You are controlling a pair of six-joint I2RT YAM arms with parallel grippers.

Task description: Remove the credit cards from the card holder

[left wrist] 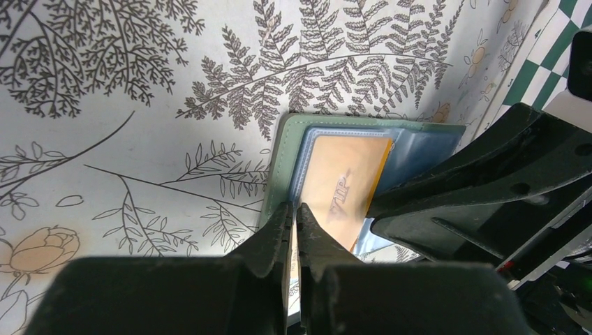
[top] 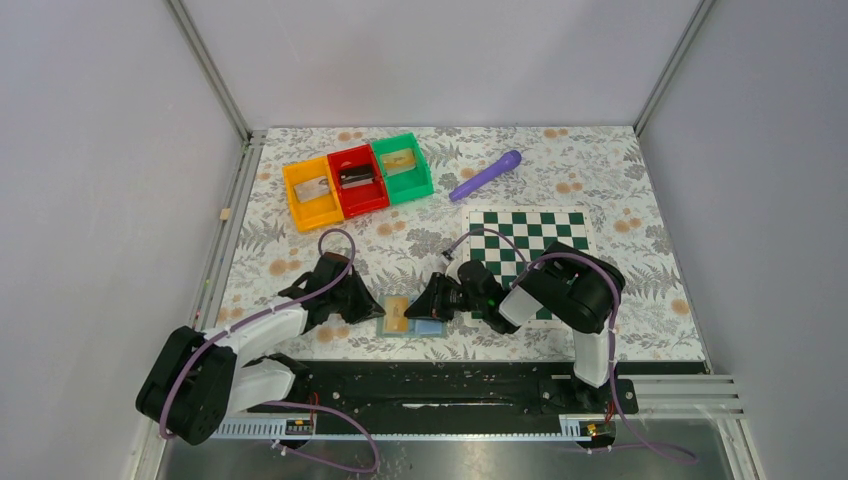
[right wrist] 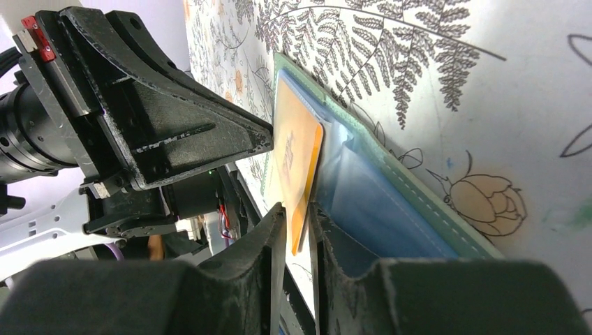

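Note:
The card holder (top: 383, 333), green-edged with blue pockets, lies open on the table's front part. A yellow-orange card (left wrist: 342, 185) marked "VIP" shows in its left pocket. My left gripper is shut over the holder's left border, at the card's left side, and no object can be made out between its fingers. Slightly open, my right gripper has its fingertips on either side of the card's protruding edge (right wrist: 307, 192). Whether they touch the card I cannot tell. Any cards underneath are hidden.
Behind stand a yellow box (top: 316, 217), a red box (top: 366, 201) and a green box (top: 412, 188), each with a card-like item inside. A purple stick (top: 484, 177) lies to their right. The checkered board (top: 520, 233) is partly under my right arm.

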